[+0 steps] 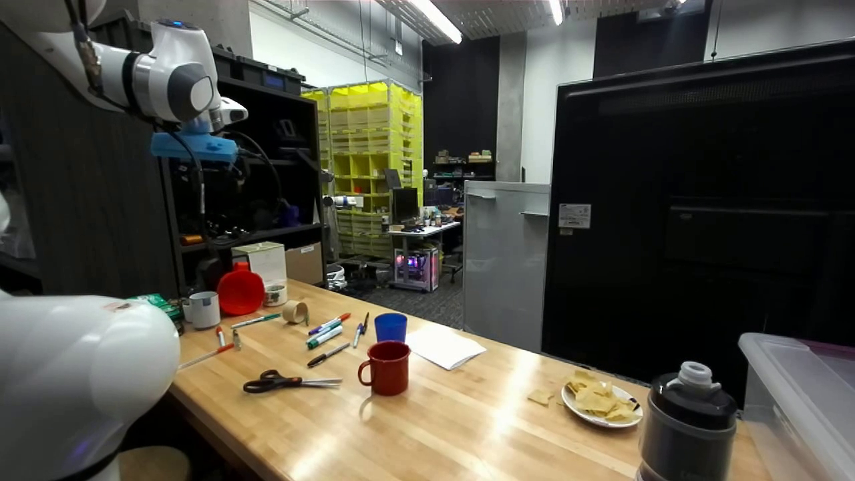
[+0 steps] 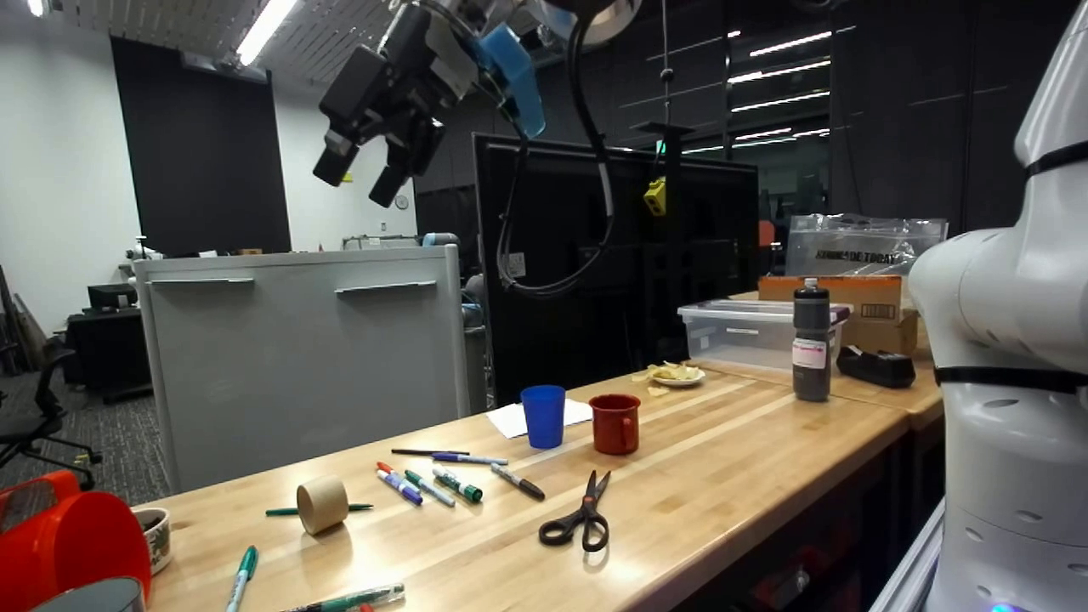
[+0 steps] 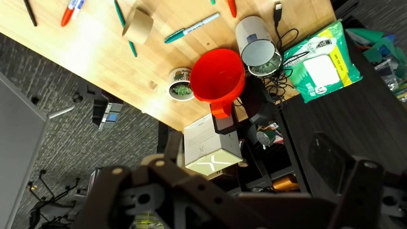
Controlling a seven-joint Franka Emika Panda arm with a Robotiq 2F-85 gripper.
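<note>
My gripper hangs high above the table, its fingers apart and nothing between them. In the wrist view its dark fingers flank the lower part of the picture. A tan cardboard-coloured roll is on the table with a thin green pen showing on both sides of it; whether the pen runs through the roll or behind it, I cannot tell. Closer to the shelf, a red container with a handle lies with its mouth visible, beside a small potted plant and a white mug.
Several markers, scissors, a dark red mug and a blue cup are spread mid-table. A plate of chips and a bottle stand farther along. A white box borders the shelf. The front table strip has pens on it in exterior view 2.
</note>
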